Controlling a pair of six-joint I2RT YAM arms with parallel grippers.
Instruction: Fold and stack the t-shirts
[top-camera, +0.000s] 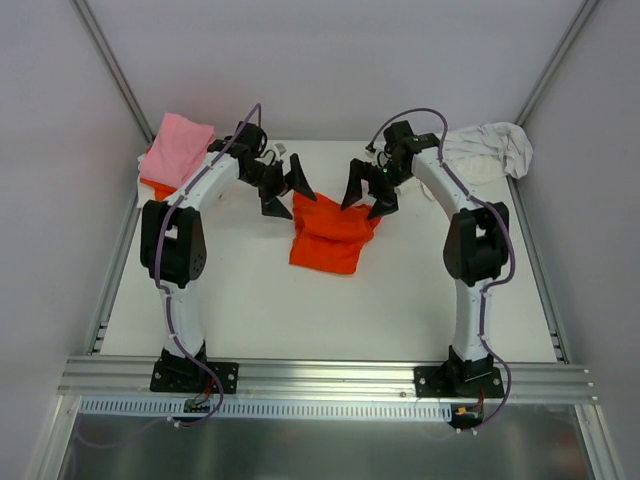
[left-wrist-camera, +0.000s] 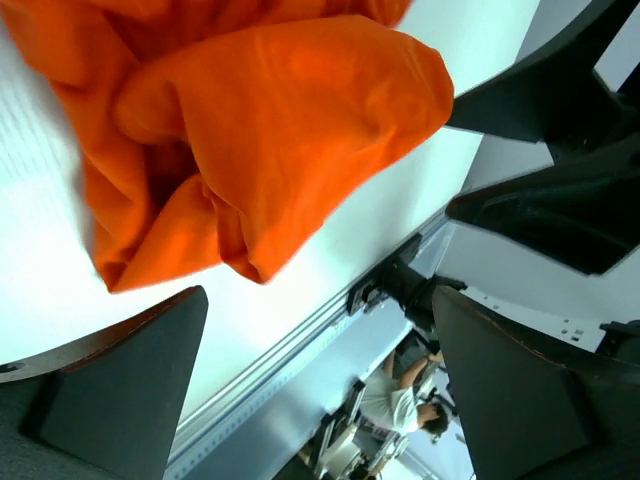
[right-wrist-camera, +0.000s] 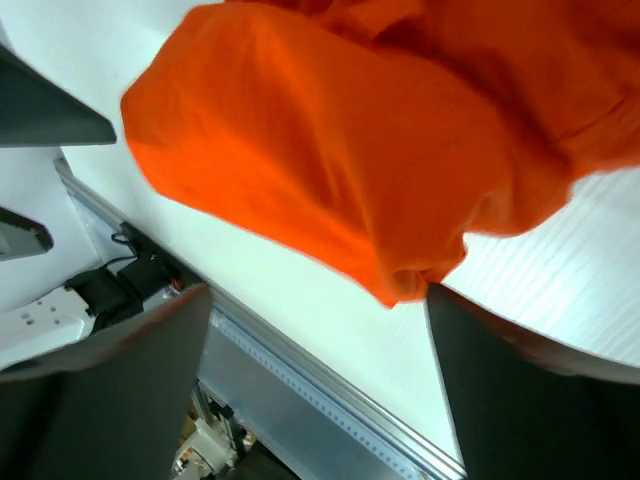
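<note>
An orange t-shirt (top-camera: 330, 240) lies crumpled and partly folded in the middle of the table, its lower part turned up over itself, as both wrist views show (left-wrist-camera: 270, 130) (right-wrist-camera: 330, 150). My left gripper (top-camera: 284, 187) hovers over its upper left, fingers apart and empty. My right gripper (top-camera: 365, 190) is open over its upper right corner, with nothing held. In each wrist view the cloth lies beyond the open fingers.
A stack of folded shirts, pink (top-camera: 176, 150) on top of orange, sits at the back left. Loose white shirts (top-camera: 490, 150) lie at the back right. The table's front area is clear.
</note>
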